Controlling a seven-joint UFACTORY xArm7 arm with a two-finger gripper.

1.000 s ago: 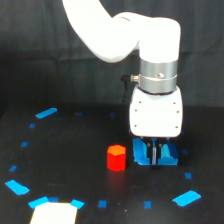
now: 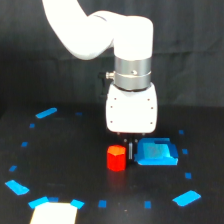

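Observation:
A red block (image 2: 117, 157) with a roughly hexagonal outline rests on the dark table, near the middle of the camera view. Close to its right lies a blue piece (image 2: 157, 150), roughly square, with a lighter square patch in it. My gripper (image 2: 130, 154) points down from the white arm, its dark fingers low in the space between the red block and the blue piece. Against the black background the fingers are hard to make out. Whether they touch either thing, or hold anything, cannot be seen.
Blue tape marks, such as a strip (image 2: 17, 187) at the left and another strip (image 2: 186, 198) at the lower right, are scattered over the tabletop. A pale object (image 2: 53, 213) is cut off by the bottom edge. Open table lies to the left.
My gripper has shifted left, from over the blue piece toward the red block. The right part of the blue piece is now less covered. The red block appears unmoved.

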